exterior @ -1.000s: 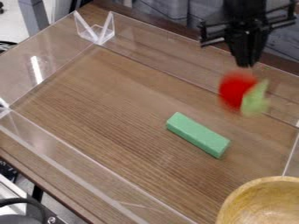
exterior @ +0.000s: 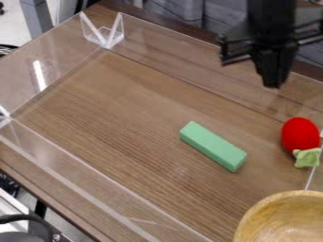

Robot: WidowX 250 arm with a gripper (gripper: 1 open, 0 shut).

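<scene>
My gripper (exterior: 267, 68) hangs at the upper right, shut, with nothing visible between its fingers. A red strawberry-like toy (exterior: 299, 134) with a green leafy end lies on the wooden table at the right, below and to the right of the gripper. A green block (exterior: 212, 146) lies on the table at the centre right, left of and lower than the red toy.
A yellow wooden bowl (exterior: 286, 227) sits at the bottom right, partly cut off. A clear plastic holder (exterior: 105, 27) stands at the upper left. The middle and left of the table (exterior: 101, 123) are clear.
Over the last second, my gripper has come lower into view. About a second ago, a blurred red toy showed higher and further left; it now lies at the right.
</scene>
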